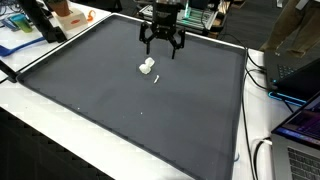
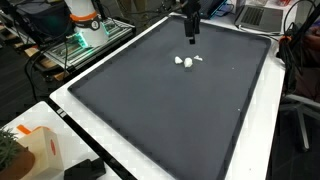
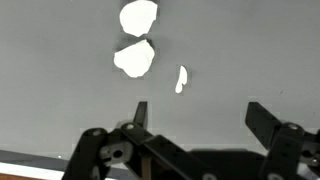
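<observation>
My gripper is open in the wrist view, its dark fingers far apart with only bare table between them. A small thin white piece (image 3: pixel 182 79) lies on the grey tabletop just ahead of that gap. Two larger white lumps, a rounded one (image 3: pixel 138 16) and an irregular one (image 3: pixel 134 58), sit close together to its left. In exterior view 1 the gripper (image 1: pixel 161 50) hangs over the far part of the table, with the lumps (image 1: pixel 147 66) in front of it and the thin piece (image 1: pixel 156 79) nearer the camera. No lump touches the fingers.
The grey table (image 1: pixel 130 110) is clear in its near and middle parts. A laptop (image 1: pixel 293 92) stands beyond the right edge, with cables near it. In exterior view 2 another laptop (image 2: pixel 254 18) is at the back and an orange-and-white object (image 2: pixel 84 20) at the left.
</observation>
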